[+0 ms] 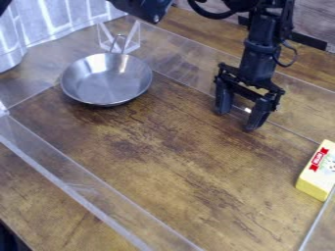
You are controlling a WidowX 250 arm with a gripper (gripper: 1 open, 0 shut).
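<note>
My black gripper (246,106) reaches down from the top of the view to the wooden table at the upper right, its fingers apart and low over the surface. A small pale strip shows between them, too small to tell what it is.
A steel pan (108,82) sits at upper left, with a pale wire-like object (116,35) behind it. A yellow box (318,174) with a red and white label lies at the right edge. The middle and front of the table (157,176) are clear.
</note>
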